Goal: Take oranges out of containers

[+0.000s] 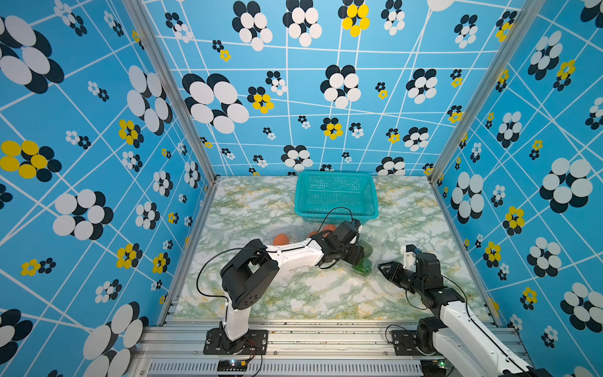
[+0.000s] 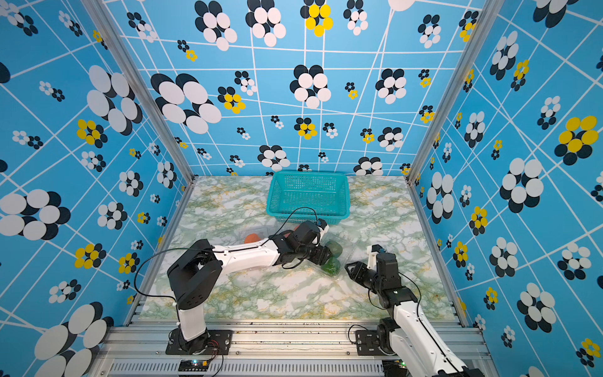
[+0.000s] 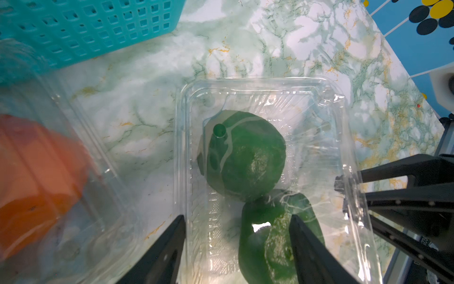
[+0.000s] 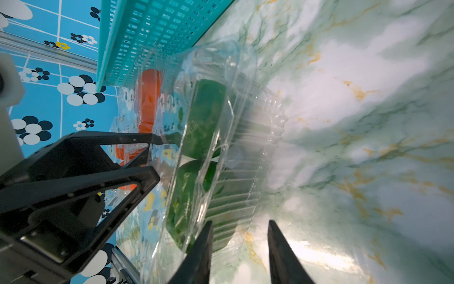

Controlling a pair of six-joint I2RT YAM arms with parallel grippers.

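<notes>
A clear plastic container (image 3: 257,85) holds two green bell peppers; one pepper (image 3: 250,156) sits near its far end and the other pepper (image 3: 279,236) lies nearer my left gripper. That gripper hangs over the container, its fingers (image 3: 160,250) spread with the near green bell pepper partly between and beyond them. At the container's right side, my right gripper is part open, with the container's edge and some table showing between its fingertips. In the left wrist view, another clear container with an orange fruit (image 3: 37,175) stands to the left. The left arm hides part of the containers from above.
An empty teal basket (image 1: 336,213) stands behind the containers at the back of the table. Another orange fruit (image 1: 280,239) lies behind the left forearm. Table surface is clear at the front and right.
</notes>
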